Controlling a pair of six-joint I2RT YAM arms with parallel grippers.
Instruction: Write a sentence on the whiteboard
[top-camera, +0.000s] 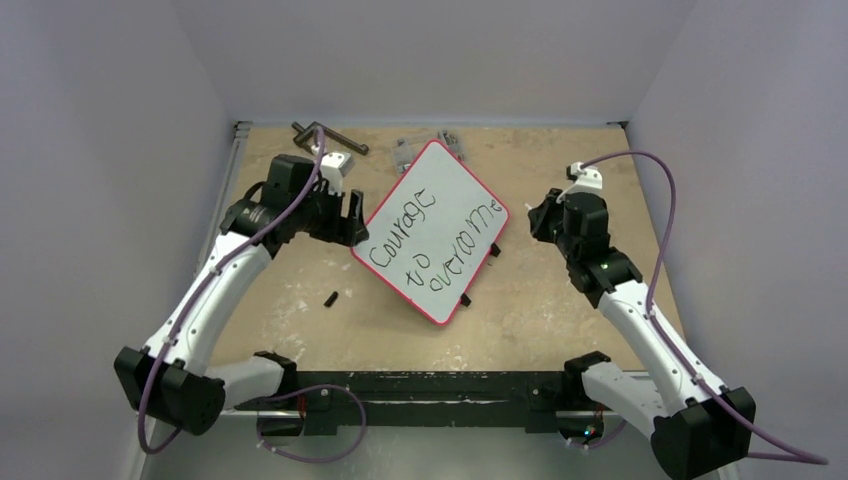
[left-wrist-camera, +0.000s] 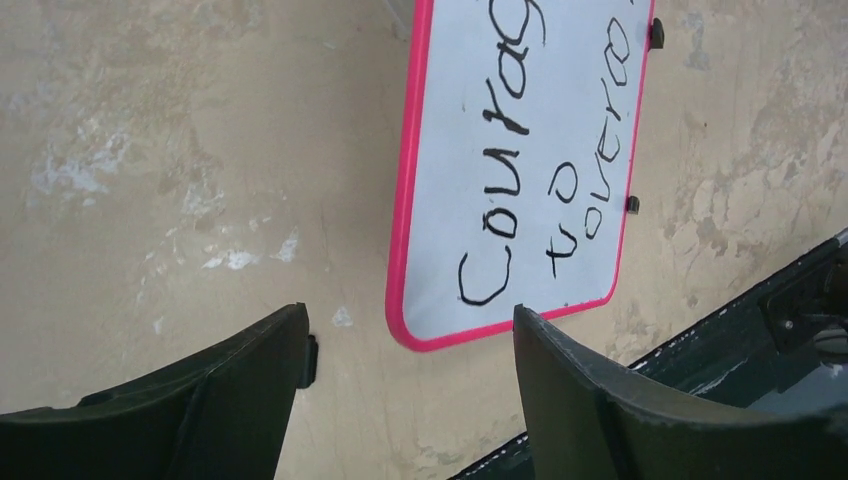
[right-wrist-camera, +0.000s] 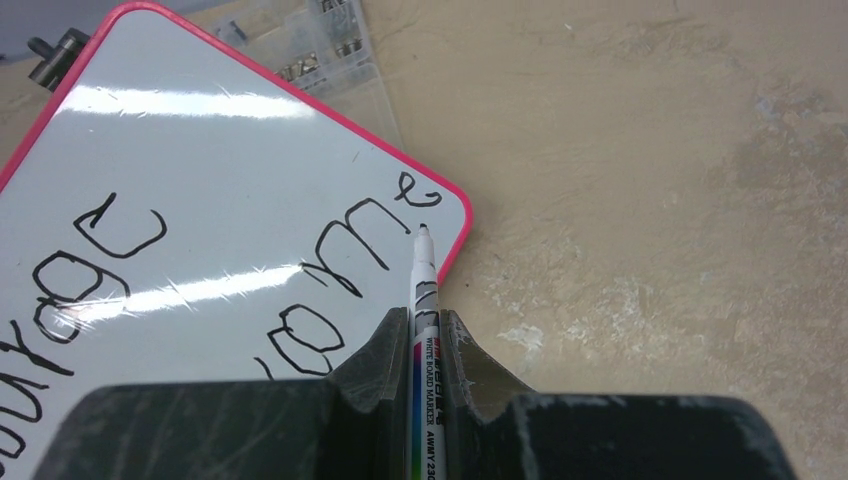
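Observation:
A whiteboard (top-camera: 450, 185) with a pink rim lies turned on the table, bearing the black handwriting "Courage to overcome". Off its left corner, my left gripper (top-camera: 357, 218) is open; in the left wrist view the fingers (left-wrist-camera: 250, 370) are wide apart with nothing between them, and the board is beyond them. My right gripper is shut on a white marker (right-wrist-camera: 428, 390), whose dark tip points away from the fingers. In the top view the right gripper is to the right of the board, apart from it. Whether the tip touches anything is hard to tell; no contact shows.
The black marker cap (top-camera: 331, 299) lies on the table left of the board. Clear plastic boxes (top-camera: 425, 147) and a dark metal clamp (top-camera: 335, 138) are at the back. Two black clips (top-camera: 466, 299) sit at the board's lower right edge. The table's right side is free.

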